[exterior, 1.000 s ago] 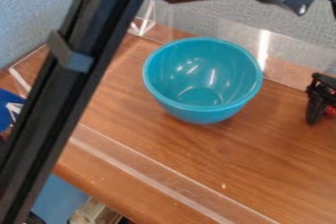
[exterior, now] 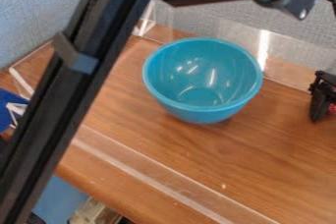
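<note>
A glossy blue bowl (exterior: pixel 202 79) sits upright and empty on the wooden table (exterior: pixel 250 184), near its back. My black arm (exterior: pixel 79 81) crosses the left side and top of the view. At the right edge, beside the bowl and apart from it, is a dark gripper part (exterior: pixel 319 97) with a small red bit next to it. It is mostly cut off, so its fingers and anything between them are hard to make out.
A grey padded wall (exterior: pixel 237 22) with clear edging runs behind the table. At the lower left the table ends, with blue items and clutter beyond. The front right of the table is clear.
The dark part at the right edge has shifted very slightly. The bowl has not moved.
</note>
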